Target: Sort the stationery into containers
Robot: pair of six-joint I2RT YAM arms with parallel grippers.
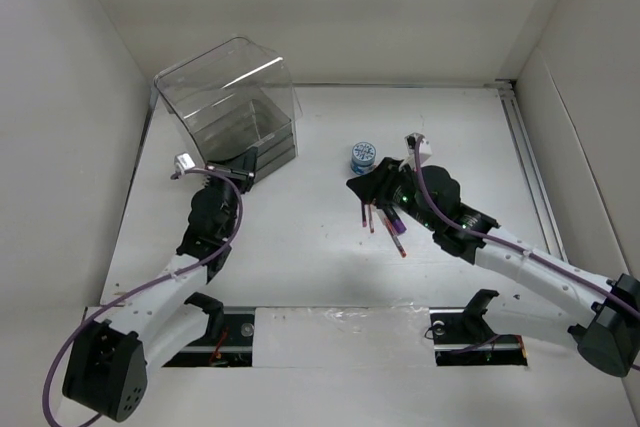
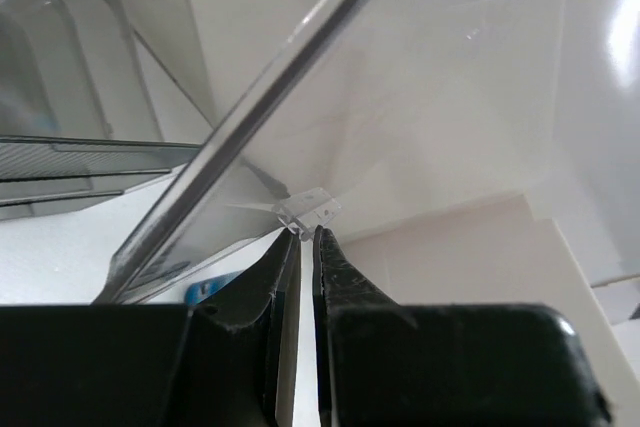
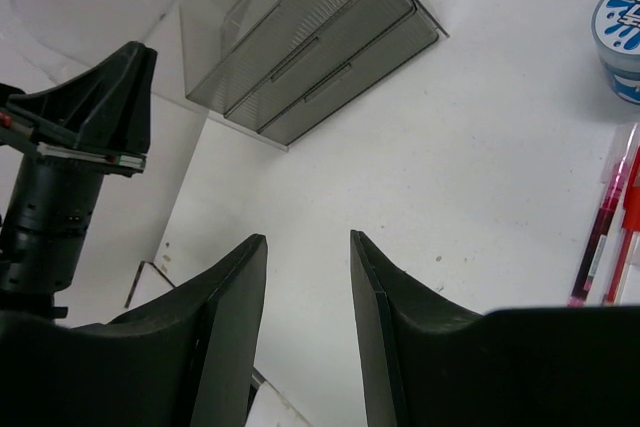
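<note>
A clear, tiered container (image 1: 225,107) with a raised lid stands at the back left. My left gripper (image 1: 241,164) is at its near side, shut; in the left wrist view its fingertips (image 2: 310,247) meet at a clear plastic edge, and I cannot tell whether they touch it. My right gripper stands open over the table, empty. In front of it lie several pens (image 3: 600,237), and beyond it a round blue-and-white tub (image 3: 623,32).
The table (image 1: 300,247) is clear at the front. White walls (image 1: 70,127) close in the work area at the back and both sides.
</note>
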